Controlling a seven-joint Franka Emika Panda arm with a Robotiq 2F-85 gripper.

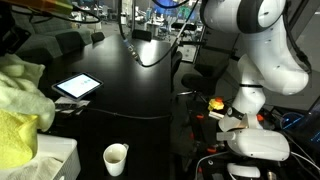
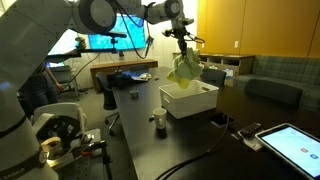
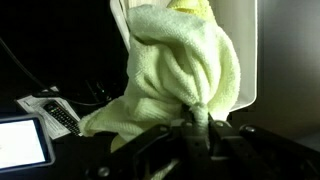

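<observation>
My gripper is shut on a pale yellow-and-white cloth (image 3: pixel 175 65), which bunches at the fingertips and spreads out beneath them. Below the cloth, in the wrist view, part of a white box (image 3: pixel 243 60) shows. From the second exterior view, the cloth (image 2: pixel 185 70) hangs from the gripper (image 2: pixel 187 50) over the box (image 2: pixel 202 101), its lower end at the box opening. At the left edge of the first exterior view, the cloth's yellow part (image 1: pixel 16 138) overlaps the box (image 1: pixel 58 150). How much cloth lies inside the box is hidden.
A white mug (image 1: pixel 115 158) stands in front of the box. A tablet with a lit screen (image 1: pixel 77 86) and a small dark keypad device (image 3: pixel 62 115) lie nearby, with a cable (image 2: pixel 190 158) across the dark table (image 1: pixel 150 125). Chairs line the far side.
</observation>
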